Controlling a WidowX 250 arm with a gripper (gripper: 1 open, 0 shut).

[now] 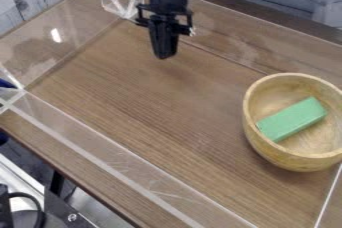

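A dark robot arm reaches down from the top centre, its gripper (166,48) pointing at the wooden table (134,122); it is shut, with nothing visible between its fingers. A round light-wood bowl (267,152) sits at the right, holding a green rectangular block (290,118). The gripper is well apart from both, above and left of the bowl.
A clear plastic-like item (123,4) is at the back behind the arm. The middle and front of the table are clear. A dark cable (43,208) shows at the bottom left corner.
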